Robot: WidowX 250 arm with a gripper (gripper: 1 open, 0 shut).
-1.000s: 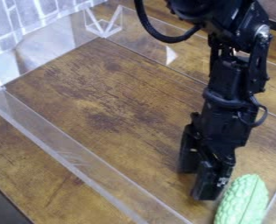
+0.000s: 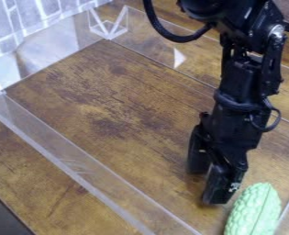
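My black gripper (image 2: 216, 174) reaches down low over the wooden floor of a clear-walled tray (image 2: 110, 101), right of centre in the camera view. Its fingertips are dark and partly hidden by its own body; I see nothing held between them. A pale green textured object (image 2: 252, 213), shaped like a corn cob or similar, lies just in front and to the right of the gripper, partly cut off by the bottom edge.
Transparent plastic walls run along the left and back of the wooden surface. A white lattice item (image 2: 18, 27) stands beyond them at the upper left. The middle and left of the wooden floor are bare.
The gripper has shifted very slightly, its lower end a touch higher. The green object and surroundings look the same.
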